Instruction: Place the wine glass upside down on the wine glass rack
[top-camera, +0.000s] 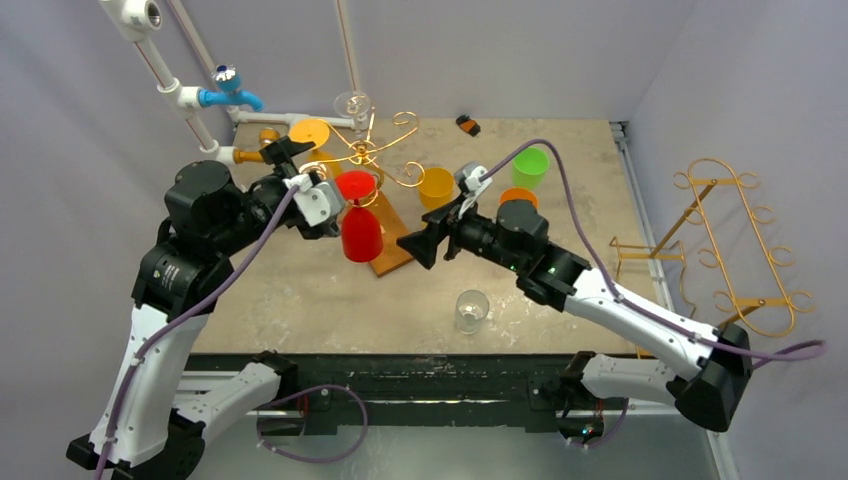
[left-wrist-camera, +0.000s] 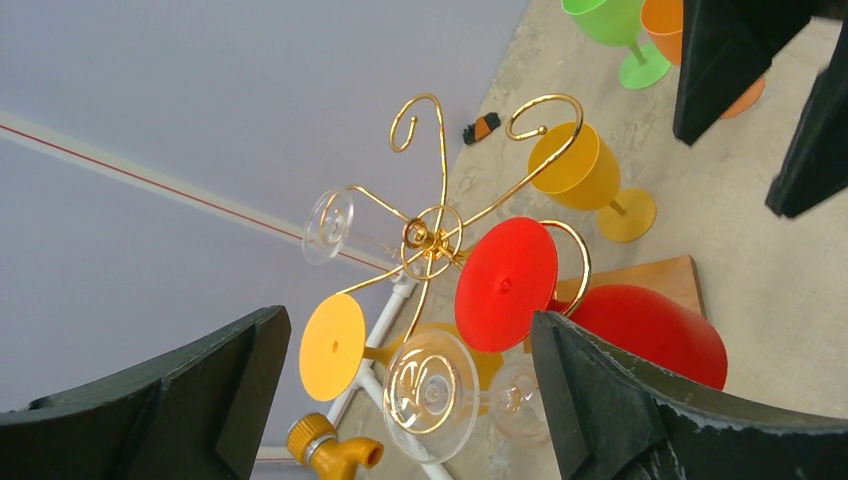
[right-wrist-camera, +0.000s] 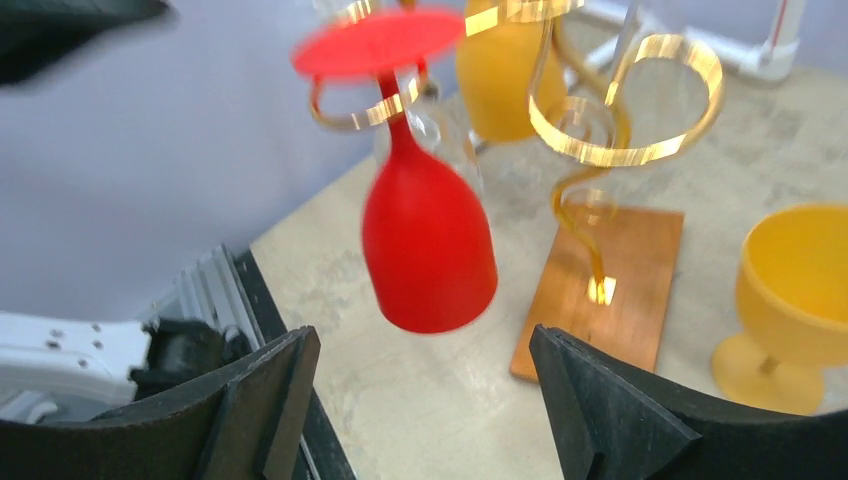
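The red wine glass (top-camera: 361, 235) hangs upside down from the gold rack (top-camera: 368, 155), foot up and bowl down. In the right wrist view the stem of the red glass (right-wrist-camera: 430, 240) passes through a rack hook, with its foot above the wire. My left gripper stands open just left of the rack; the red foot (left-wrist-camera: 507, 285) shows behind its right finger, not gripped. Right of the red bowl, my right gripper is open with bare space between its fingers and apart from the glass.
A yellow glass (top-camera: 308, 130) and clear glasses (left-wrist-camera: 432, 395) also hang on the rack. Standing at the back are a yellow cup (top-camera: 436, 188), a green cup (top-camera: 530, 166) and an orange one. A clear glass (top-camera: 471, 311) stands in front. Another gold rack (top-camera: 745, 245) is at right.
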